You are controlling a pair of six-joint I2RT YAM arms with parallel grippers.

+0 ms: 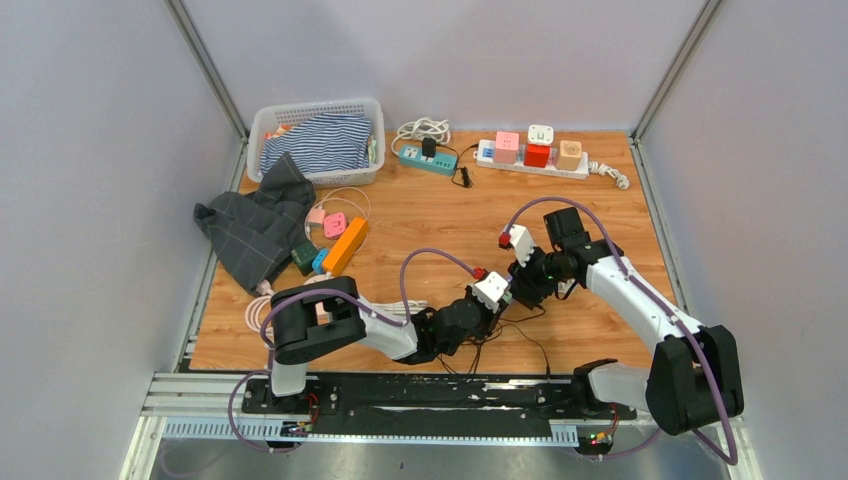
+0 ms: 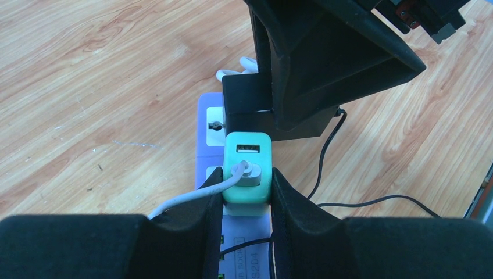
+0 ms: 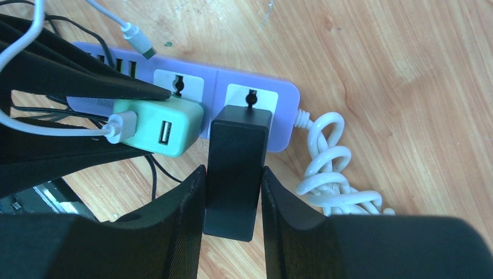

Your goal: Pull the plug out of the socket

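Observation:
In the left wrist view, my left gripper is shut on a mint-green USB plug (image 2: 248, 200), one finger against each side. A white cable runs from the plug's face. The plug stands on a lavender power strip (image 3: 279, 116). Beside it, a black block-shaped adapter (image 3: 237, 174) sits at the strip's end socket. My right gripper has a finger on either side of this adapter; whether both press on it is unclear. From above, the two grippers meet over the strip and mostly hide it.
A coiled white cord (image 3: 331, 168) leaves the strip's end. Thin black cables (image 1: 525, 335) lie around it. Further back are a teal strip (image 1: 425, 160), a white strip (image 1: 567, 168) with cube plugs, and a white basket (image 1: 345, 178). The table's middle is clear.

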